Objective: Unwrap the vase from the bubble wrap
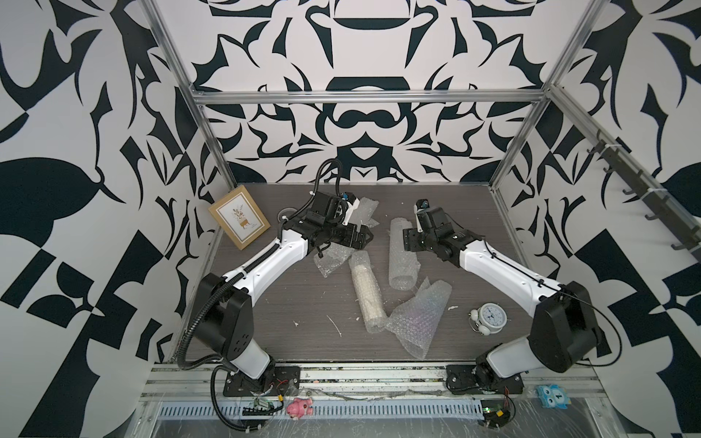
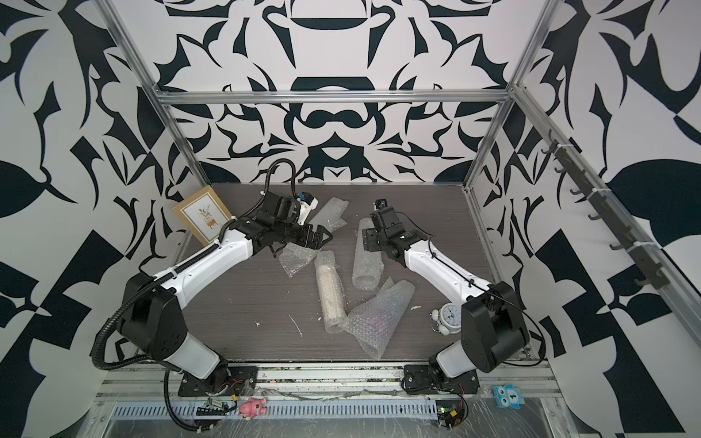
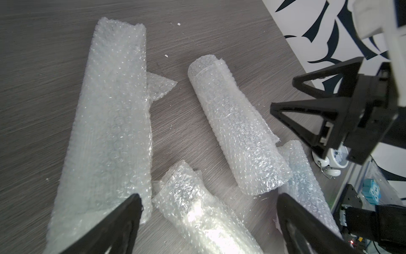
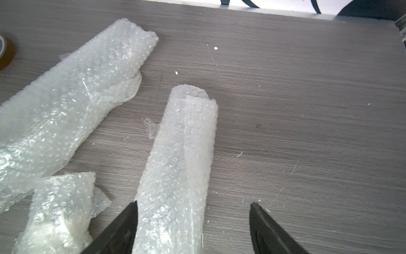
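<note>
Several bubble-wrap bundles lie on the dark table; no bare vase shows. The middle wrapped roll (image 1: pixel 403 271) lies lengthwise, and my right gripper (image 1: pixel 413 241) is above its right side. In the right wrist view this roll (image 4: pixel 177 169) passes beneath the parted fingers, not gripped. A cream-looking roll (image 1: pixel 367 292) lies left of it, and a pinkish, flared bundle (image 1: pixel 422 317) sits in front. Under and behind my left gripper (image 1: pixel 363 236) stretches a longer bundle (image 3: pixel 112 110). The left gripper is open and empty, above the cream roll's far end.
A framed picture (image 1: pixel 239 217) leans at the left wall, and a tape roll (image 4: pixel 6 50) stands near the long bundle. A white alarm clock (image 1: pixel 490 317) is at the front right. The back right and front left of the table are mostly clear.
</note>
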